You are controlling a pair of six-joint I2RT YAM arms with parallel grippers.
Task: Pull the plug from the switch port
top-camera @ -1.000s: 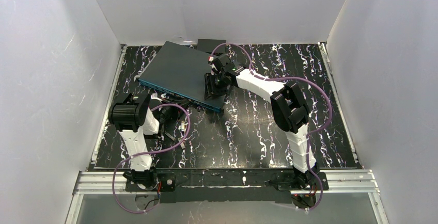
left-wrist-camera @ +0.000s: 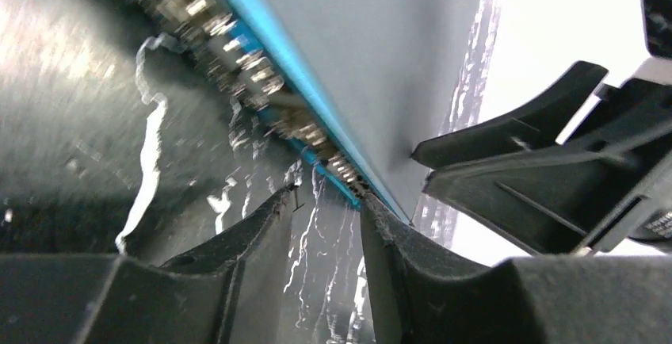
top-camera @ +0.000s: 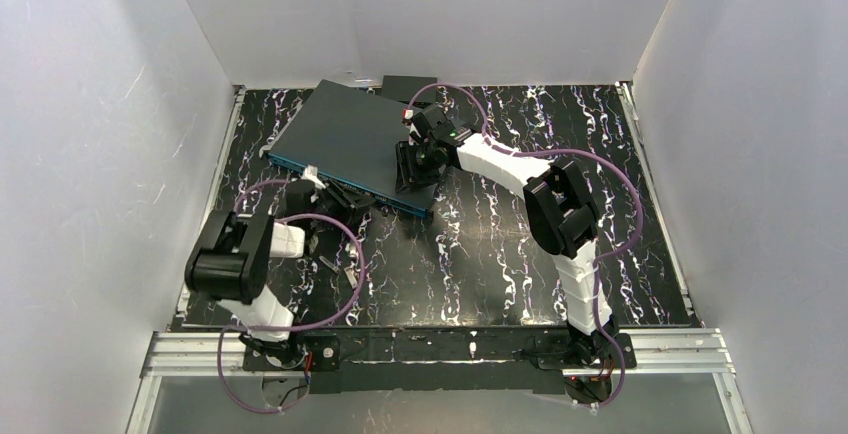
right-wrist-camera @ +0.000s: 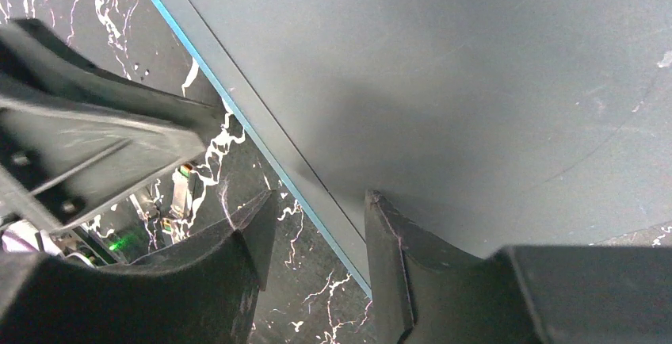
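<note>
The switch (top-camera: 350, 139) is a flat dark box with a blue front edge, lying slanted at the back left. Its row of ports (left-wrist-camera: 253, 74) shows blurred in the left wrist view, and I cannot make out a plug in it. My left gripper is open in front of the ports, its fingertips apart and nothing visible between them. At the switch's right end is my right gripper. Its fingers stand apart with the switch's edge showing between them; whether they grip it or only rest on it I cannot tell.
Small pale pieces (top-camera: 351, 277) lie on the marbled table in front of the switch. A purple cable (top-camera: 362, 264) loops over the left arm and another (top-camera: 637, 204) along the right arm. Free table (top-camera: 500, 264) lies at front centre and right.
My left arm has swung left and toward the front, its elbow lower in the top view and blurred. Its cable has shifted too. The right arm and the switch look unmoved.
</note>
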